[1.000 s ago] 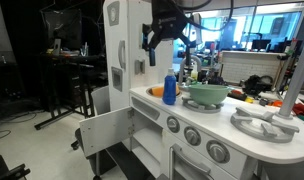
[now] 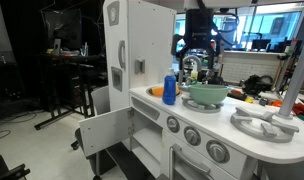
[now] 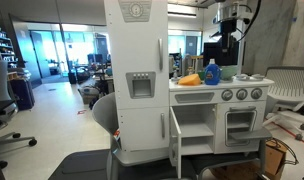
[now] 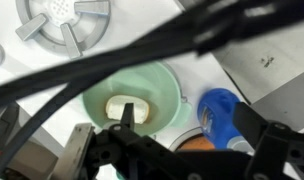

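The green bowl [image 2: 204, 94] sits on a burner of the toy kitchen's white counter. In the wrist view a whitish oblong piece [image 4: 127, 108] lies inside the bowl [image 4: 96, 102]. A blue bottle [image 2: 170, 91] stands upright beside it, seen from above as a blue shape [image 4: 220, 113] close to the bowl's rim. My gripper [image 2: 195, 50] hangs in the air above bowl and bottle, touching neither. Its fingers stand wide apart and nothing shows between the dark fingers. In the second exterior view the gripper [image 3: 228, 45] is small and dark.
An orange item [image 3: 190, 80] lies behind the bottle, near the tall white toy fridge [image 3: 142, 70]. An empty grey burner [image 2: 264, 124] occupies the counter's near right. The cabinet door [image 2: 108, 130] hangs open below. A faucet [image 2: 191, 68] rises behind the bowl.
My gripper has moved right, from above the bottle's left side to over the bottle and bowl. The bowl and bottle have stayed in place.
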